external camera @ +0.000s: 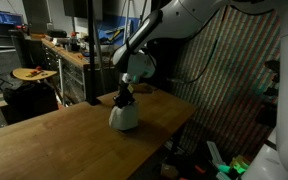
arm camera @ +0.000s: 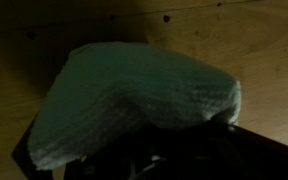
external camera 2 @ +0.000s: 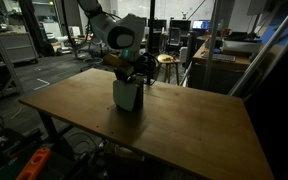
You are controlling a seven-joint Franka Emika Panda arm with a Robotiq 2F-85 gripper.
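A pale, whitish-green cloth (external camera: 124, 118) hangs in a bunched shape low over the wooden table, its lower edge at or close to the tabletop. From above, my gripper (external camera: 124, 98) is shut on the cloth's upper part. In the second exterior view the cloth (external camera 2: 125, 96) has a dark shape (external camera 2: 138, 90) right beside it; what that is cannot be made out. The cloth (arm camera: 124, 90) fills much of the dark wrist view and covers the fingertips. A dark edge (arm camera: 26, 152) shows at its lower left.
The wooden table (external camera 2: 199, 115) is otherwise bare on both sides of the cloth. Behind it in the first exterior view stand a cabinet with drawers (external camera: 72, 72) and a round stool (external camera: 34, 74), off the table.
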